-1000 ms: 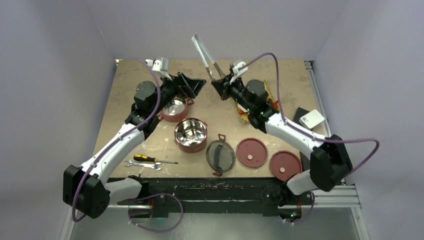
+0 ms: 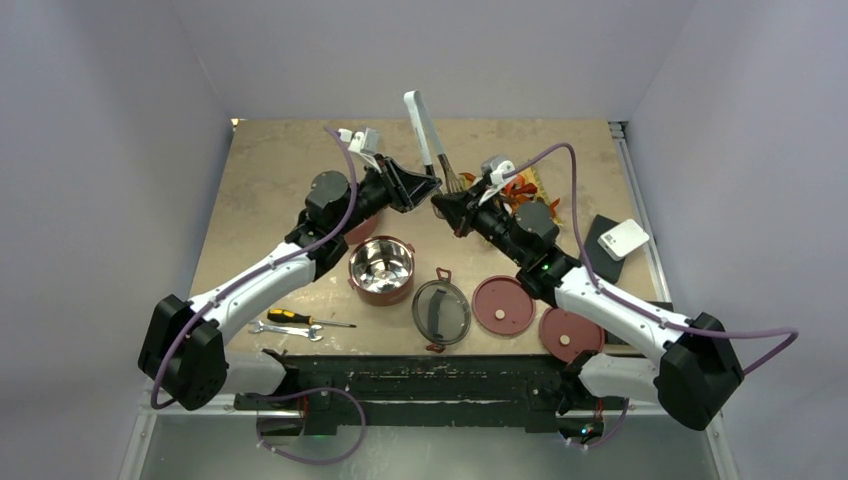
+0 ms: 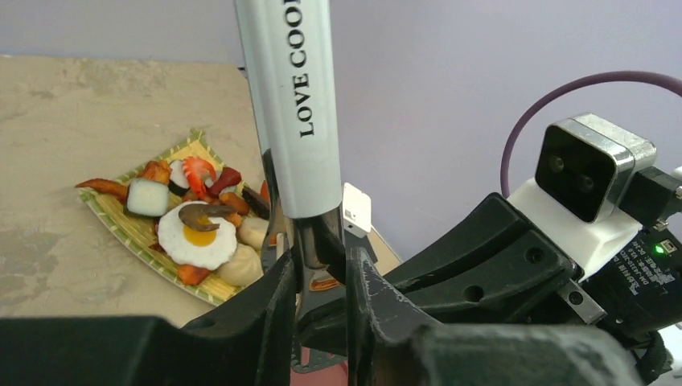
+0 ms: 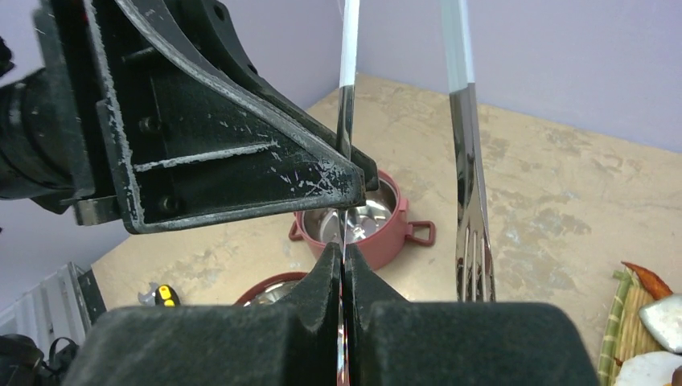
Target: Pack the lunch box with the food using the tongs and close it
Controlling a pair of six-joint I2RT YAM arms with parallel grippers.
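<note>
Long white-handled tongs (image 2: pixel 420 125) with steel ends, one a fork (image 4: pixel 474 257), stand upright between the two grippers. My right gripper is shut on one steel arm of the tongs. My left gripper reaches around that same steel part just above it; whether its fingers have closed on it is unclear. A yellow plate (image 3: pixel 121 217) of food, with fried egg (image 3: pixel 197 241), dumplings and pieces, lies behind on the table.
Pink pots (image 2: pixel 380 285), a glass lid (image 2: pixel 441 315), two maroon lids (image 2: pixel 503 305), a wrench and screwdriver (image 2: pixel 290 316) occupy the front. A white item (image 2: pixel 622 238) lies on a dark mat at right. The back left is clear.
My left gripper has moved right to the tongs. My right gripper has come toward the front and slightly right with the tongs, and they have become more upright.
</note>
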